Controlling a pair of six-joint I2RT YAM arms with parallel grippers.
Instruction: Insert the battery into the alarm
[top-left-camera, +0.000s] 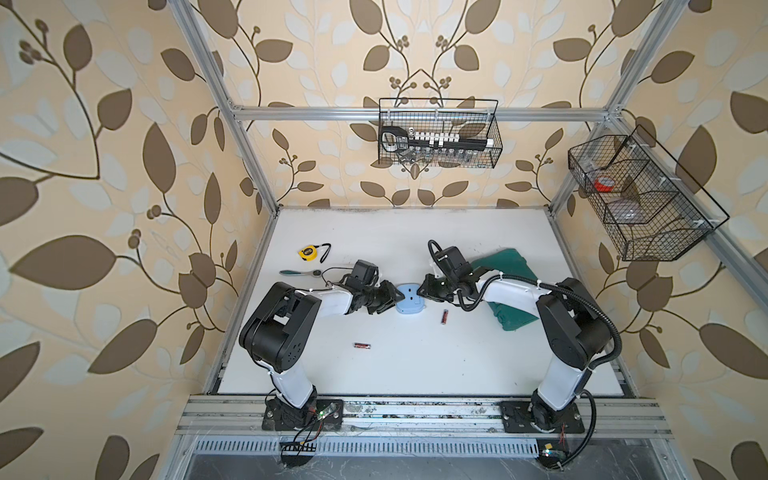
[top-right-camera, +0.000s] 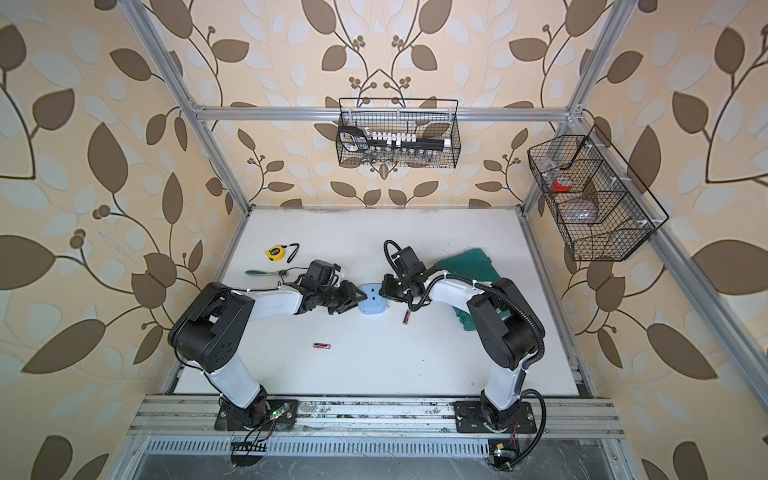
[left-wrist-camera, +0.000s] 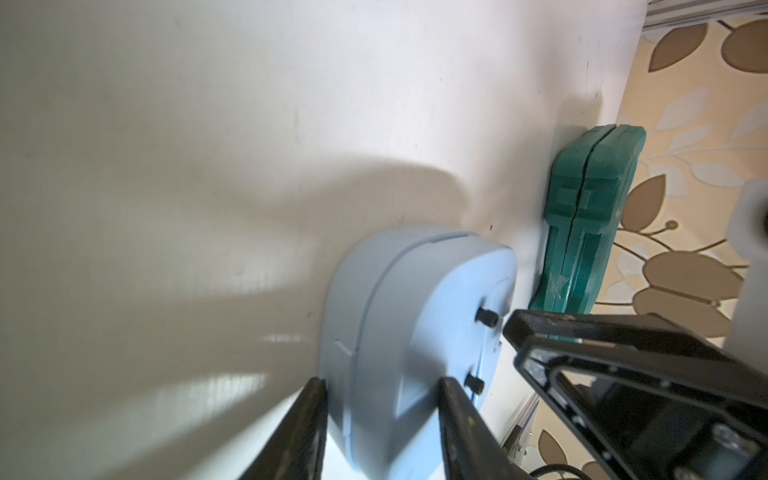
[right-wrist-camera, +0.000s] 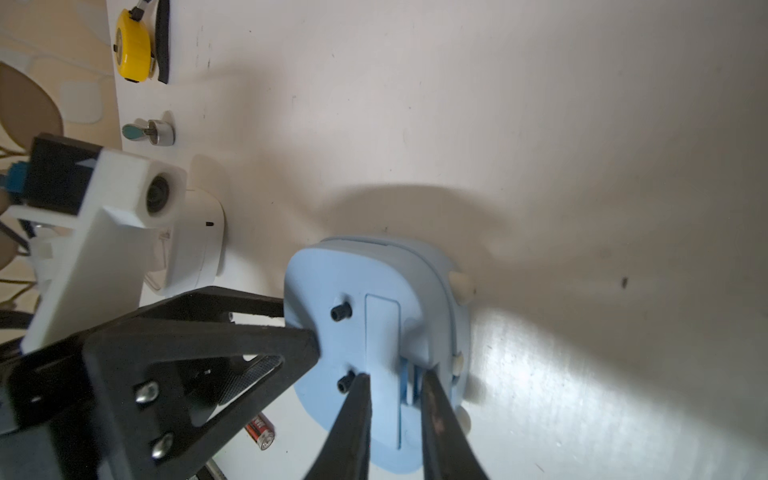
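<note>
The light blue alarm (top-left-camera: 410, 299) stands on the white table between both arms. In the left wrist view my left gripper is shut on the alarm's near edge, one finger on either side. My right gripper is part open at the alarm's face; its fingertips stand around the small recess at the edge of the closed battery cover (right-wrist-camera: 382, 336). Whether they touch it I cannot tell. One battery (top-left-camera: 445, 317) lies on the table just below the right gripper. Another battery (top-left-camera: 361, 345) lies farther left, near the front.
A green case (top-left-camera: 512, 308) lies behind the right forearm. The yellow tape measure (top-left-camera: 308, 253) and a green-handled tool (top-left-camera: 297, 273) lie at the back left. Wire baskets hang above the table. The front middle of the table is free.
</note>
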